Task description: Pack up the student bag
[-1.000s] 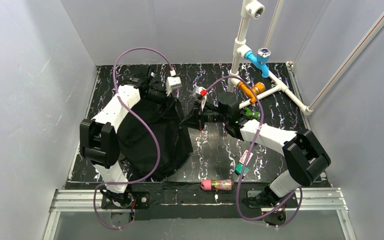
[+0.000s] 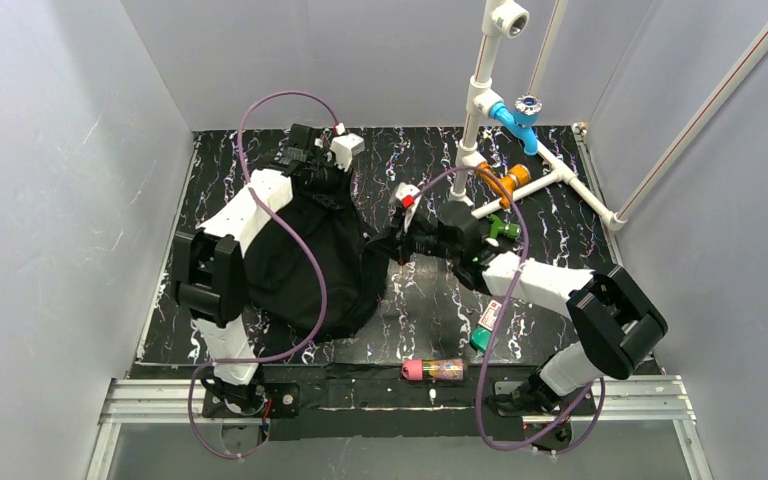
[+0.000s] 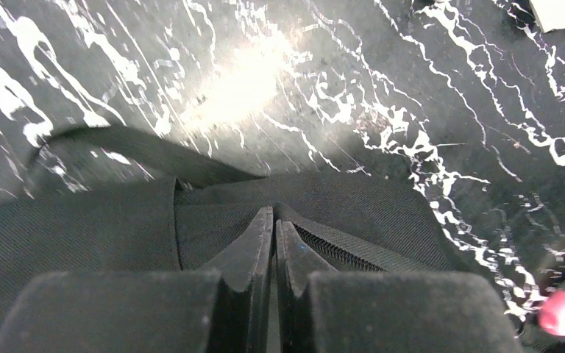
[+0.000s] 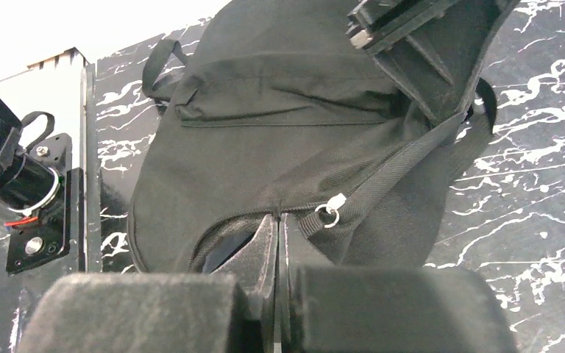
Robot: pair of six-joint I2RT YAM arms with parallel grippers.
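Observation:
The black bag [image 2: 305,265] lies on the left half of the table, its zippered opening toward the right. In the left wrist view, my left gripper is shut on the bag's edge, where the zipper [image 3: 353,254] runs away to the right. My right gripper is shut on the bag's opening edge, just beside the metal zipper pull [image 4: 331,208]. Between the two grippers the edge stretches taut, and a dark gap shows left of the right fingertips. A pink-capped bottle [image 2: 432,370] lies at the front edge. What the bag holds is hidden.
A green glue bottle [image 2: 485,326] lies front right, and a green item [image 2: 505,229] sits partly behind the right arm. White pipes with a blue valve [image 2: 521,115] and orange fitting [image 2: 510,181] stand back right. Bare table shows in the middle.
My left gripper went toward the rear. The right gripper has shifted slightly right and forward, drawing the bag's edge with it.

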